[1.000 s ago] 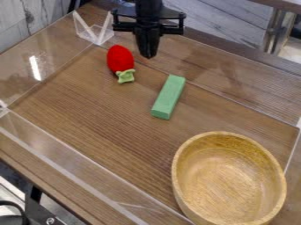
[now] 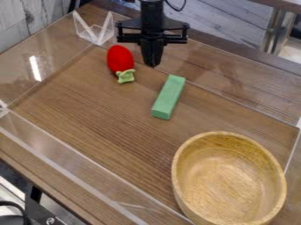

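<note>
The black gripper [image 2: 150, 54] hangs at the top centre of the view, its fingers pointing down, shut with nothing visible between them. To its lower left, a red strawberry-like object [image 2: 120, 59] with a green leafy end lies on the wooden surface. A green rectangular block [image 2: 168, 97] lies below and to the right of the gripper. A large yellow bowl [image 2: 230, 182] sits at the lower right.
The wooden surface [image 2: 83, 114] is clear at the left and near front. A clear plastic piece [image 2: 94, 26] is at the upper left corner, and walls or rails border the back and right edges.
The gripper has shifted very slightly at the top centre. The objects on the surface have not moved.
</note>
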